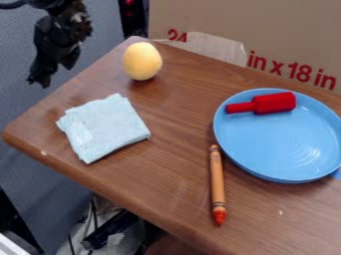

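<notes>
My black gripper hangs at the upper left, off the table's left edge and apart from all objects; it is dark and blurred, so whether it is open or shut is unclear. On the wooden table lie a folded pale cloth, a yellow egg-shaped object at the back, an orange crayon, and a blue plate holding a red cylinder with a narrow handle.
A cardboard box stands behind the table. The middle of the tabletop, between the yellow object and the crayon, is clear. Cables and equipment show below the left edge.
</notes>
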